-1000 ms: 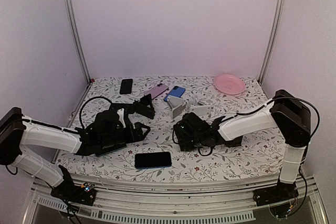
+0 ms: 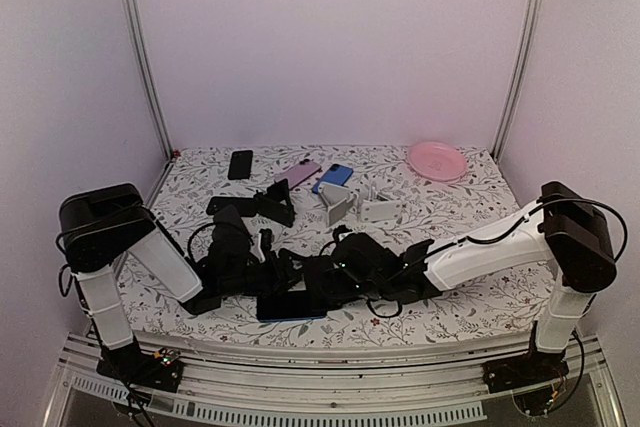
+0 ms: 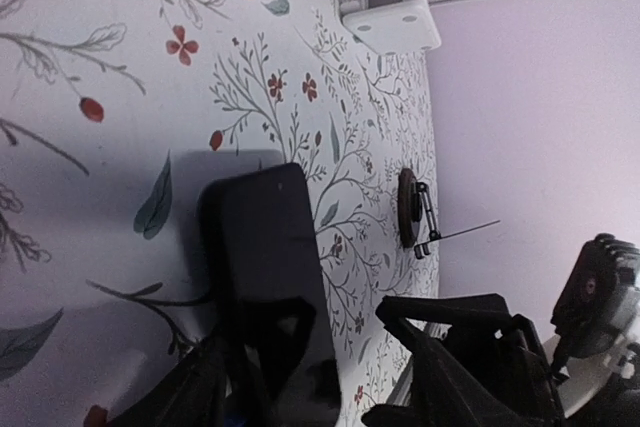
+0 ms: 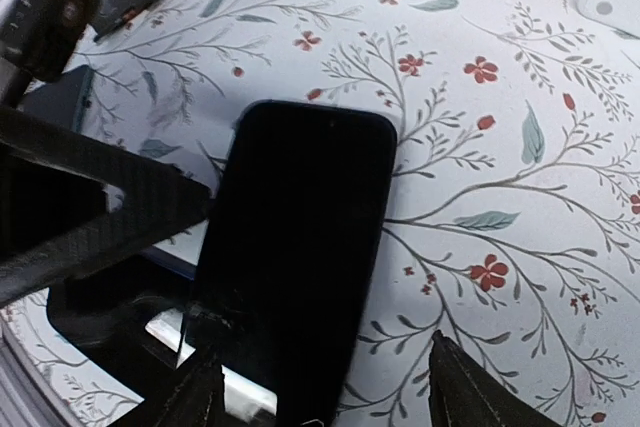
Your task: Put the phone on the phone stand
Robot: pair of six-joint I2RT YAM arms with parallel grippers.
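A black phone (image 2: 291, 308) lies flat near the front edge; in the left wrist view a phone (image 3: 268, 247) lies between my left gripper's open fingers. In the right wrist view a black phone (image 4: 295, 217) lies beneath my right gripper, whose fingers are apart on either side of its lower end, partly over another phone (image 4: 100, 322). In the top view both grippers meet at the front centre, hiding part of the phones. White stands (image 2: 380, 207) and a black stand (image 2: 275, 207) stand behind them.
A pink plate (image 2: 437, 159) sits at back right. Pink (image 2: 297, 172), blue (image 2: 334, 178) and black (image 2: 240, 165) phones lie at the back. The back right of the table is fairly clear.
My left gripper has moved right to above the front phone. My right gripper has shifted left and slightly toward the front, close beside the left one.
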